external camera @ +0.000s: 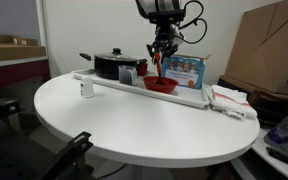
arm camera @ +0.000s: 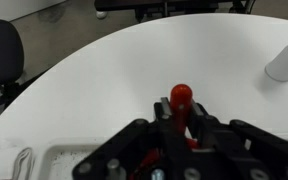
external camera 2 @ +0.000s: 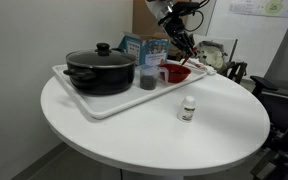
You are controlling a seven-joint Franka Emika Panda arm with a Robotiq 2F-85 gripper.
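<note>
In the wrist view a red rounded handle end point(arm camera: 181, 97) rises between the fingers of my gripper, which is shut on it. The rest of that red-handled tool is largely hidden there. Exterior view 1 shows the gripper point(external camera: 158, 60) directly over a red bowl point(external camera: 161, 85), with the tool reaching down toward the bowl. From the other side, the bowl point(external camera 2: 174, 72) sits on the white tray point(external camera 2: 109, 105), partly behind a clear cup. Whether the tool touches the bowl's bottom cannot be told.
A black lidded pot point(external camera 2: 101, 70) and a clear container point(external camera 2: 149, 77) share the tray. A small white bottle point(external camera 2: 187, 108) stands on the open white table. Folded white cloth point(external camera: 232, 101) lies at the right, and a colourful box point(external camera: 184, 72) stands behind the bowl.
</note>
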